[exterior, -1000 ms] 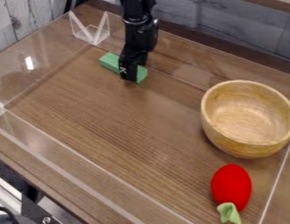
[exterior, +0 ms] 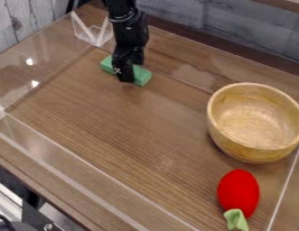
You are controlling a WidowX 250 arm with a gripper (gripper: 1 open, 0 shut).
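The black gripper (exterior: 125, 69) reaches down from the top of the view onto a green rectangular block (exterior: 138, 77) lying on the wooden table (exterior: 116, 135). Its fingertips are at the block and partly cover it. Whether they grip it or only touch it, I cannot tell.
A tan bowl (exterior: 254, 122) sits at the right. Below it lie a red oval object (exterior: 238, 194) and its pale green end piece (exterior: 235, 218). The middle and lower left of the table are clear. The table edge runs along the upper left.
The gripper has shifted slightly toward the left from where it was a second ago.
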